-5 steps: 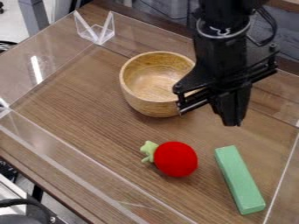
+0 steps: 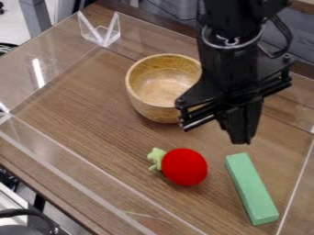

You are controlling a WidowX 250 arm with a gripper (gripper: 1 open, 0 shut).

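The black gripper (image 2: 233,132) hangs over the table at the upper right, its lower parts just right of a wooden bowl (image 2: 152,84), which it partly hides. It looks shut, with nothing visible between its fingers. Below it a red tomato-like object (image 2: 185,167) with a green top lies on the table, and to the right of that a light green block (image 2: 251,189) lies lengthwise.
A small clear V-shaped plastic piece (image 2: 101,27) stands at the back left. The wooden table (image 2: 73,138) is bare across its left part. Black cables show at the left edges.
The arm and gripper have shifted slightly left and toward the viewer. The bowl, red object and green block have not moved.
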